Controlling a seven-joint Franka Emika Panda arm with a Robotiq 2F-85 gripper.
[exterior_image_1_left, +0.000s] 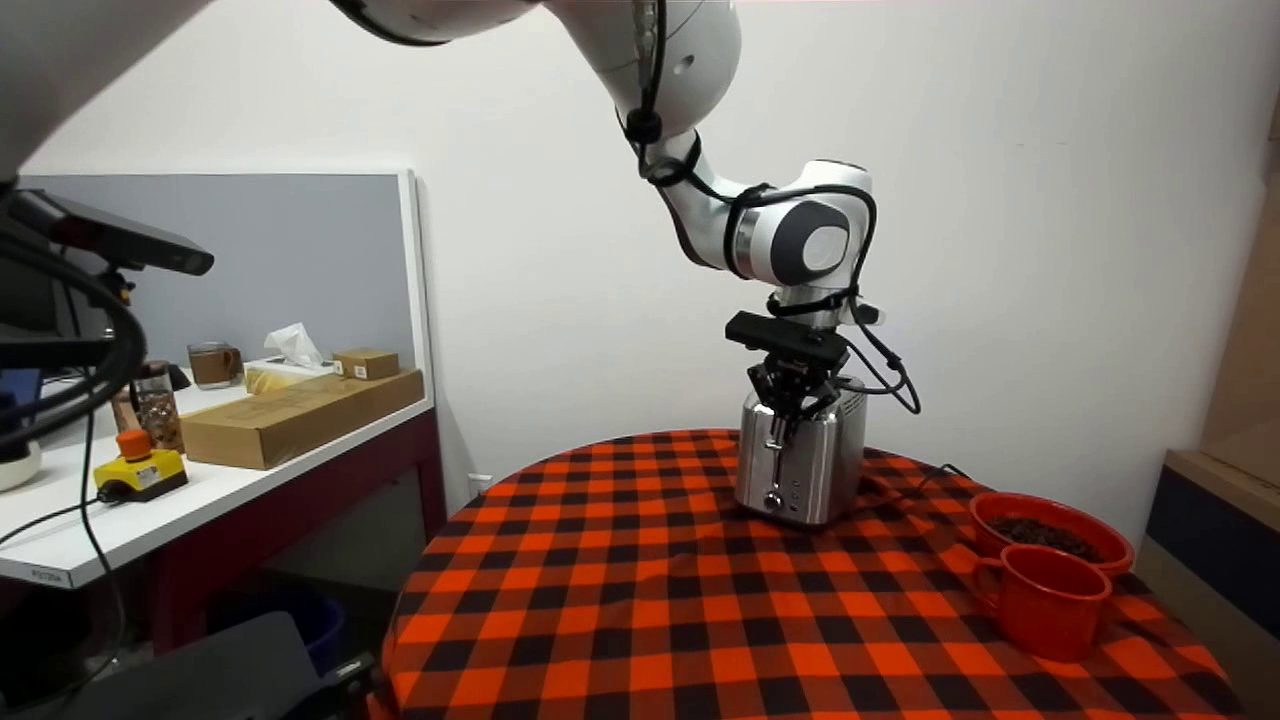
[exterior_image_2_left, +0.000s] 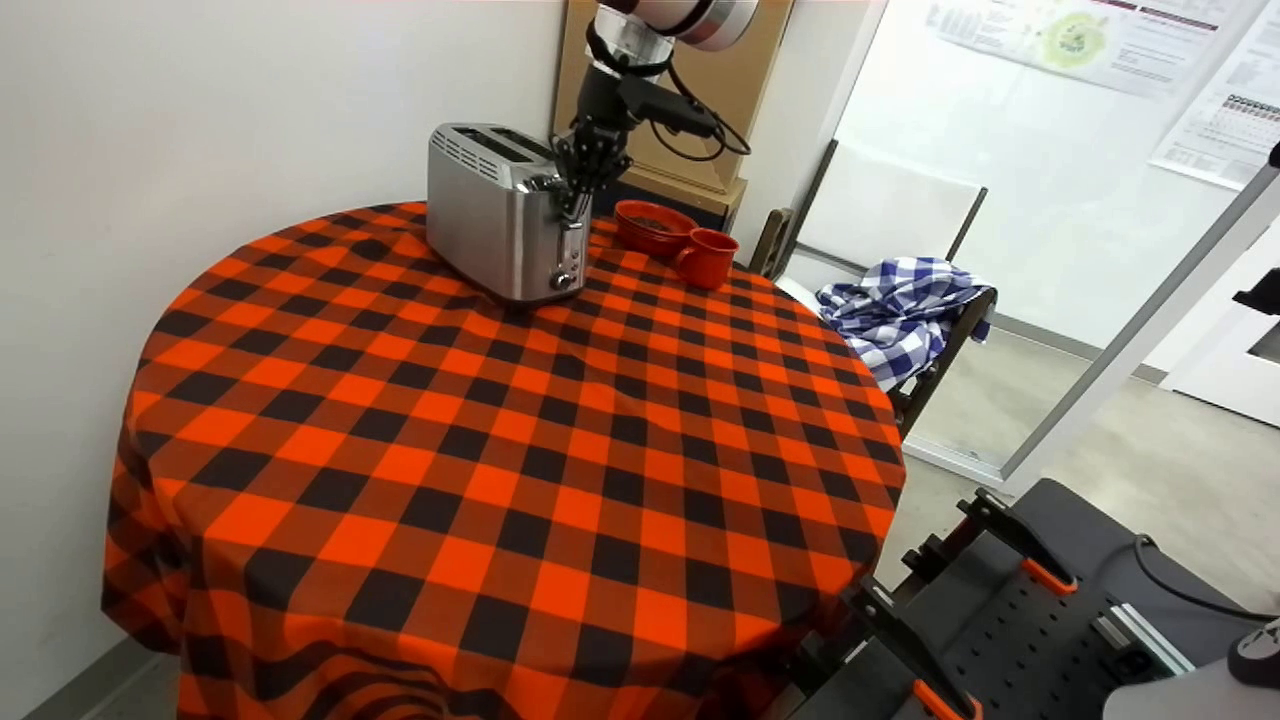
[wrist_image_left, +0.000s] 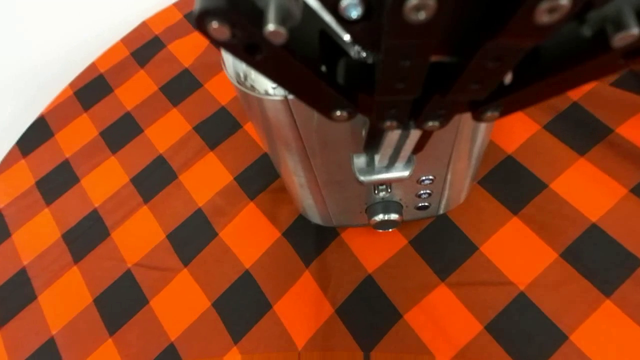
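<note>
A silver toaster (exterior_image_1_left: 828, 468) stands upright near the wall on the checkered tablecloth. Its narrow control end carries a lever (wrist_image_left: 384, 172), a round knob (wrist_image_left: 384, 216) and a column of small buttons (wrist_image_left: 424, 194). Pointing down at that end, my gripper (exterior_image_1_left: 781, 434) is shut, and nothing shows between its fingers. In the second exterior view the gripper (exterior_image_2_left: 578, 218) is close against the control end, over the lever slot. From the wrist, the fingertips overlap the lever's upper side; whether they touch it I cannot tell.
To the toaster's right are a red bowl (exterior_image_1_left: 1110, 544) of dark pieces and a red mug (exterior_image_1_left: 1046, 606). A black cord (exterior_image_1_left: 918, 486) runs behind the toaster. The tablecloth (exterior_image_2_left: 480, 480) is clear across the front and left.
</note>
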